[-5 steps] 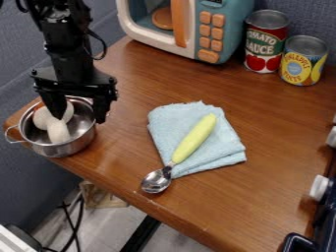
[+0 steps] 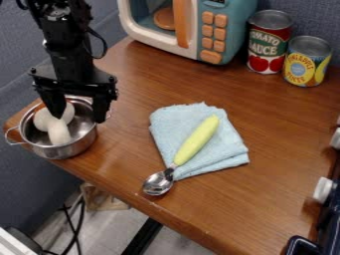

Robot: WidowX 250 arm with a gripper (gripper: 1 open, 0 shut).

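Observation:
The black arm's gripper (image 2: 80,100) is low over a steel pot (image 2: 67,147) at the left edge of the wooden table, its fingers reaching down at the pot's rim. Inside the pot is a white object (image 2: 56,129). Whether the fingers are open or shut on anything I cannot tell. To the right, a folded light blue towel (image 2: 226,154) lies with the pale yellow handle of a metal spoon on it, and the spoon's bowl (image 2: 158,183) lies at its lower left.
A toy microwave (image 2: 206,25) and two cans, tomato sauce (image 2: 267,45) and a yellow one (image 2: 305,65), stand at the back. A dark appliance (image 2: 312,234) lines the right edge. The table's middle right is clear.

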